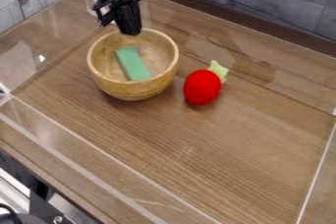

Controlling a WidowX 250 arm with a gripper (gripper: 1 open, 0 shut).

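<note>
My gripper (128, 24) is at the top of the view, just above the back rim of a round wooden bowl (164, 81). It is shut, with nothing visible between its fingers. A green block (132, 66) lies inside the bowl. A red, rounded object (202, 87) sits on the table at the bowl's right, and a small pale green item (218, 70) lies just behind it.
The wooden table (243, 159) is clear across the front and the right. A wall edge runs along the top left, and the back right of the tabletop is empty.
</note>
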